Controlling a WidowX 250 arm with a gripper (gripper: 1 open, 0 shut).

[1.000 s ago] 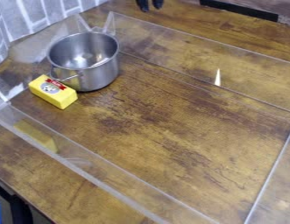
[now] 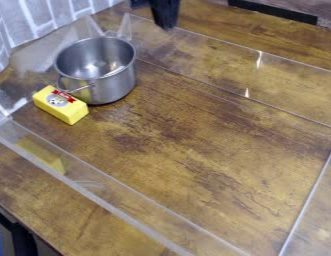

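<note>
A steel pot (image 2: 94,72) stands at the upper left of the wooden table. Against its lower left side lies a yellow box (image 2: 60,106) with a red-and-white label. The dark gripper (image 2: 162,16) shows only as a blurred shape at the top edge, above and right of the pot; whether it is open or shut does not show.
Clear plastic walls or edges (image 2: 114,205) border the work area on several sides. The middle and right of the wooden surface (image 2: 215,150) are bare. A patterned cloth lies at the top left corner.
The gripper has shifted slightly left and looks more blurred. The pot and the yellow box have not moved.
</note>
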